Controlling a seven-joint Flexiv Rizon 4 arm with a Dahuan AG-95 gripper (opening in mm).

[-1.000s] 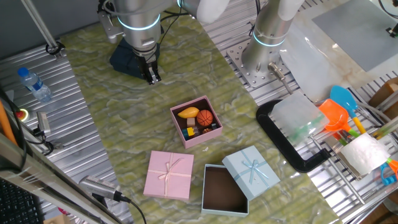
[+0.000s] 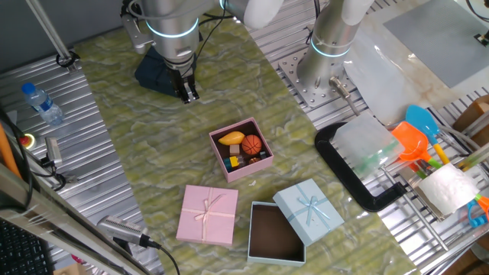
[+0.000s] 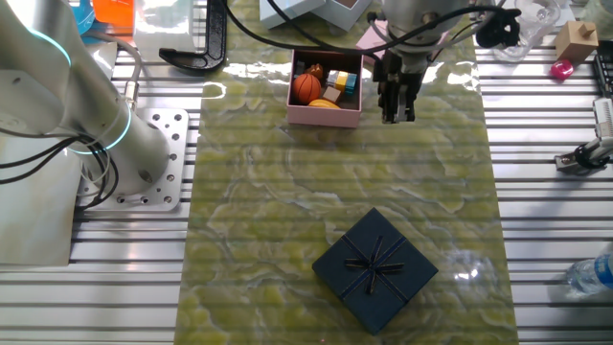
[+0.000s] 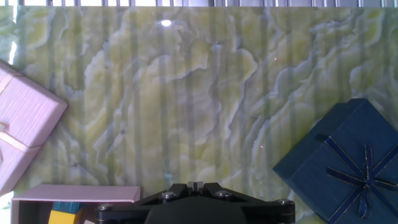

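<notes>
My gripper (image 2: 191, 99) hangs above the green marbled mat, between the dark blue box and the open pink box. Its two fingers meet in the wrist view (image 4: 195, 186), shut with nothing showing between them. The pink box (image 2: 242, 174) holds a yellow fruit (image 2: 231, 138), an orange basketball (image 2: 251, 144) and several small blocks. Its pink lid (image 2: 191, 221), tied with a ribbon, lies flat on the mat. A light blue box (image 2: 276, 237) stands open and empty inside, with its bowed lid (image 2: 309, 210) leaning across one edge. The dark blue box (image 3: 375, 292) is closed, with a bow on top.
A black clamp frame (image 2: 336, 172) lies along the mat's edge near a translucent container (image 2: 367, 143). Beyond it are an orange scoop (image 2: 410, 141) and a blue spoon (image 2: 422, 118). A water bottle (image 2: 42, 105) stands on the opposite side. Mid-mat is clear around the gripper.
</notes>
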